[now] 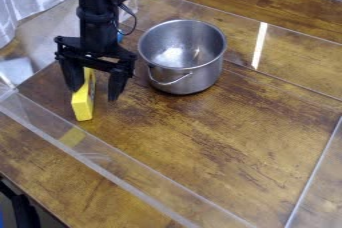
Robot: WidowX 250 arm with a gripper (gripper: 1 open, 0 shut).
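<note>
My gripper (pixel 94 64) hangs at the upper left, with its dark fingers spread on either side over a yellow block (pixel 82 106). The block lies on the wooden table, its upper part partly hidden by the gripper. Whether the fingers touch it is unclear.
A steel pot (pixel 183 46) with a handle stands right of the gripper. Clear plastic wall edges run along the left and lower left. The table (pixel 254 142) is bare on the right and in front.
</note>
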